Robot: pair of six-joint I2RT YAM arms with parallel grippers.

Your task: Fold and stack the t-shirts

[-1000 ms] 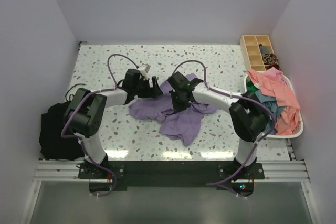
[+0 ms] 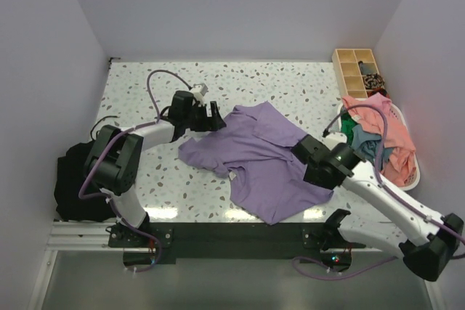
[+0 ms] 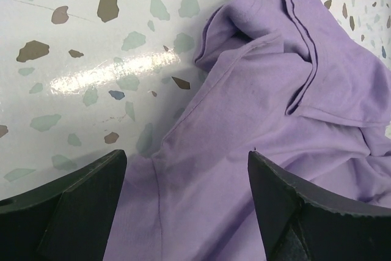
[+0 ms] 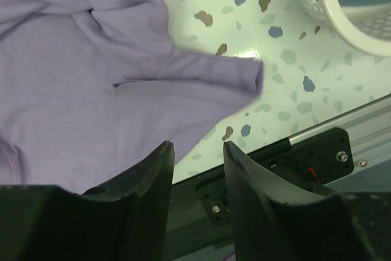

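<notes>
A purple t-shirt [image 2: 254, 154] lies spread out and wrinkled across the middle of the table, its lower part stretched toward the front edge. Over its upper left part my left gripper stands open, with shirt fabric below and no cloth visibly pinched. My right gripper is above the shirt's front right part, its fingertips apart and nothing seen between them. In the right wrist view a corner of the shirt [image 4: 201, 80] lies flat on the speckled table beyond the fingers. The right arm hides part of the shirt in the top view.
A white basket [image 4: 333, 13] of pink, teal and green clothes stands at the right edge, close to the right arm. Behind it is a wooden divided box [image 2: 350, 70]. Black cloth [image 2: 73, 186] lies at far left. Bare table [image 2: 189, 201] shows at front left.
My right gripper has moved right and toward the front. The shirt's lower and right parts have spread out that way, and the gripper now shows no cloth. The left arm has barely moved.
</notes>
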